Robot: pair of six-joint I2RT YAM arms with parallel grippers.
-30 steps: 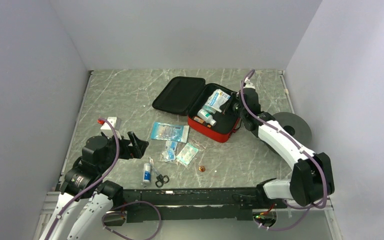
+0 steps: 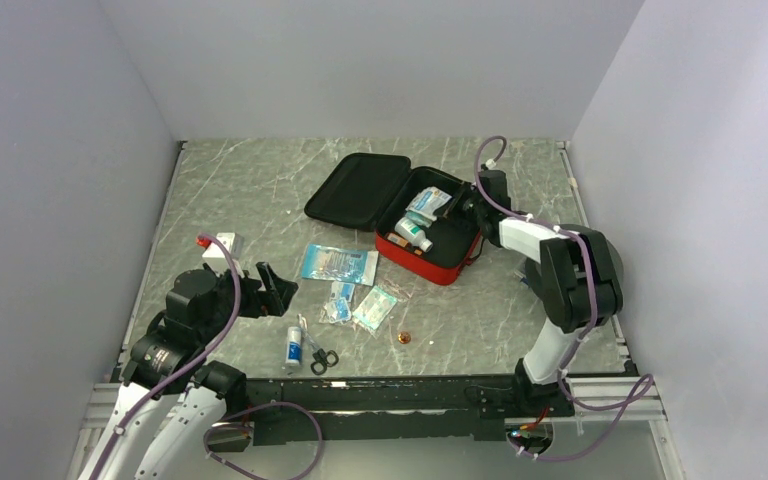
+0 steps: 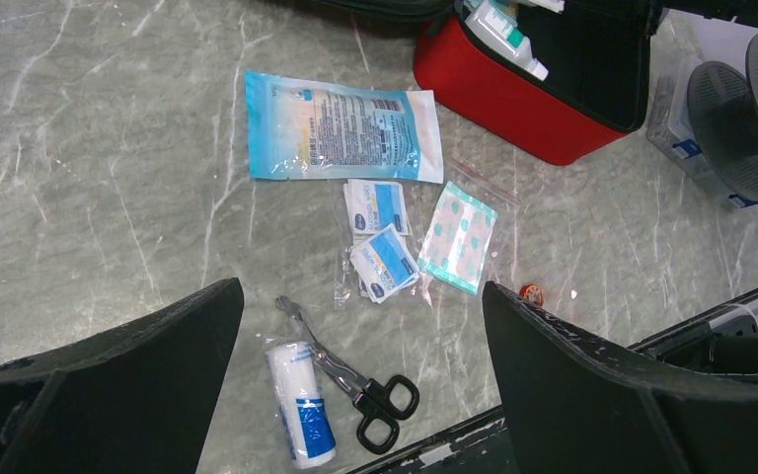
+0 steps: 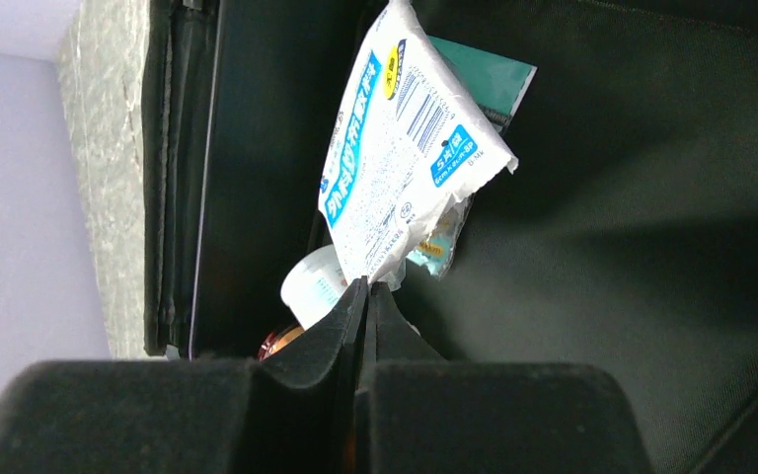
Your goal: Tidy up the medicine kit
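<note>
Inside the open red-and-black medicine kit (image 2: 422, 266), my right gripper is shut on a corner of the white gauze packet (image 4: 395, 148). Beneath that packet are a teal-topped bag (image 4: 484, 79) and a white bottle (image 4: 314, 284). My left gripper stands open over the table, nothing between its fingers. Below it in the left wrist view lie scissors (image 3: 341, 370) and a wrapped bandage roll (image 3: 301, 403). Also on the table are a blue pouch (image 3: 345, 130), a bag of small blue-white packets (image 3: 377, 237) and a bag with a dotted packet (image 3: 457, 239).
The kit's lid (image 2: 358, 190) lies folded back to the left. A grey spool (image 3: 740, 128) stands right of the kit, partly under the right arm. A small reddish-brown item (image 2: 404, 338) sits near the front edge. Bare table stretches across the left.
My right gripper has gone down deeper into the kit, carrying the gauze packet slightly left in the top view. The left arm looks almost unmoved.
</note>
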